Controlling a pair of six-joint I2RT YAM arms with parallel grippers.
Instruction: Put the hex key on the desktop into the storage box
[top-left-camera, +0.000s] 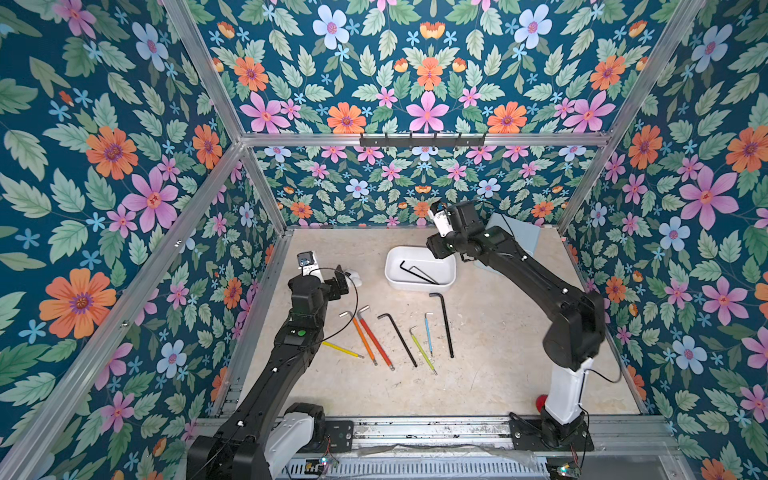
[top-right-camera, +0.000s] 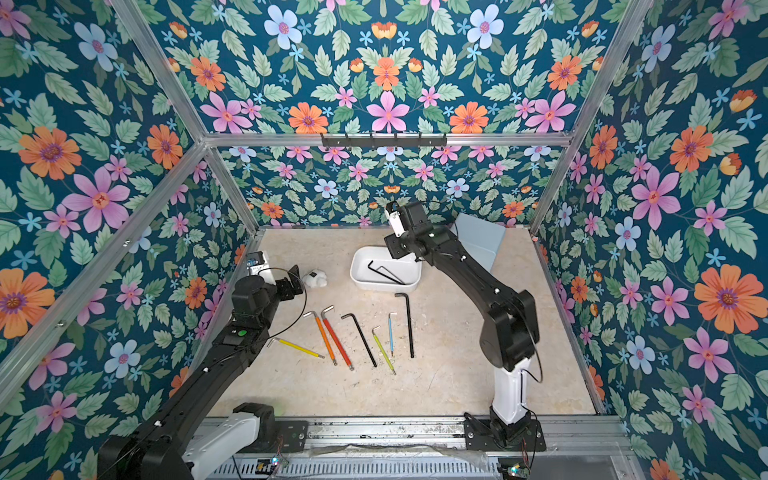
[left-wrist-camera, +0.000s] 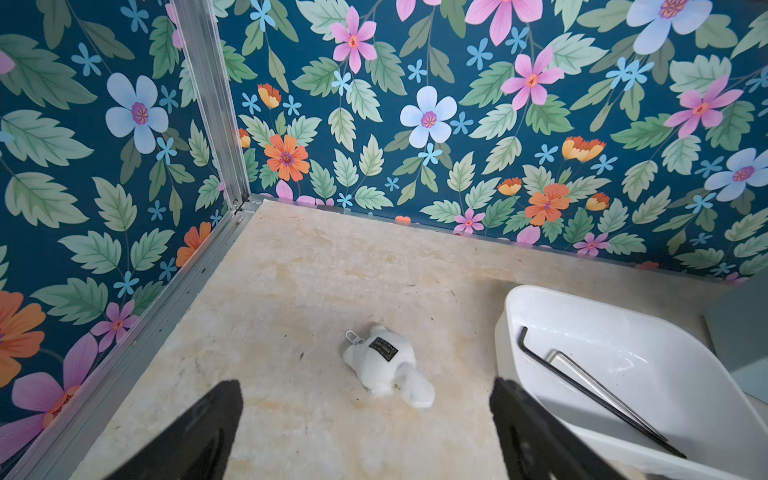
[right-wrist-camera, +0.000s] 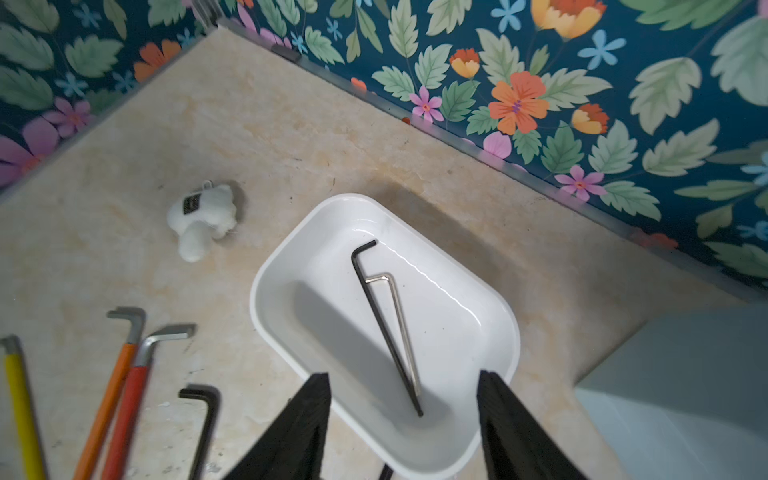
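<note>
Inside the white storage box (right-wrist-camera: 288, 280) lie a black hex key (right-wrist-camera: 377, 312) and a silver hex key (right-wrist-camera: 401, 328), side by side on its floor. Above the box's front part hangs my right gripper, its fingers apart and empty. Several hex keys rest on the desktop: yellow (top-left-camera: 344, 349), orange (top-left-camera: 364, 337), red (top-left-camera: 376, 339), black (top-left-camera: 401, 339), green (top-left-camera: 422, 350), light blue (top-left-camera: 429, 332), and a larger black one (top-left-camera: 445, 324) at the right. My left gripper stands open over the left of the desk, holding nothing.
A small white plush toy (left-wrist-camera: 385, 360) sits left of the box, in front of my left gripper. The light blue-grey block (right-wrist-camera: 680, 384) stands right of the box. The desk's front area is clear but for a small red object near my right arm's base.
</note>
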